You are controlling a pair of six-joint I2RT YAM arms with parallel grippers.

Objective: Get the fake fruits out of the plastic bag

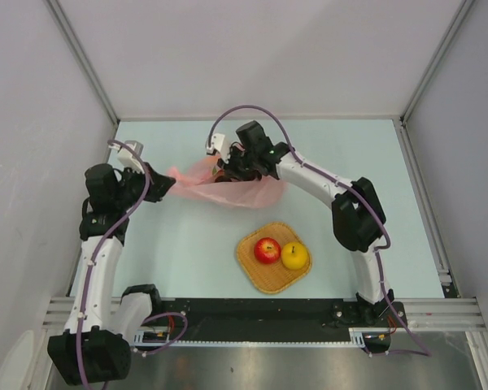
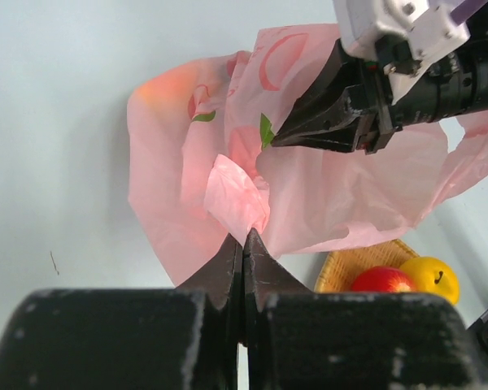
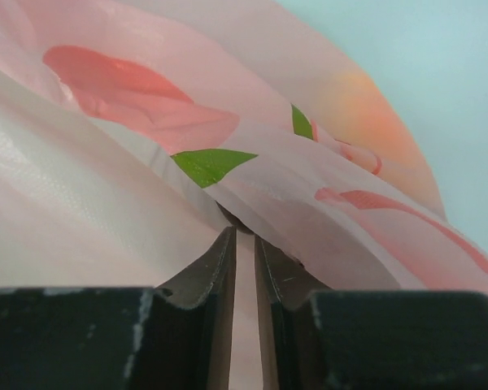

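A translucent pink plastic bag (image 1: 228, 193) with red and green fruit print lies across the middle of the table. My left gripper is shut on a gathered tip of the bag at its left end. At the bag's upper part, my right gripper points into its folds with a narrow gap between its fingertips. Pink film shows in that gap, but whether it is pinched I cannot tell. A dark sliver behind the bag's edge cannot be made out. A red apple (image 1: 267, 250) and a yellow fruit (image 1: 294, 255) sit on a woven tray.
The tray (image 1: 272, 282) stands at the front centre, below the bag, with bare wicker at its left and front. Open table (image 1: 358, 146) lies to the right and at the left front. The right arm reaches over the table's right side.
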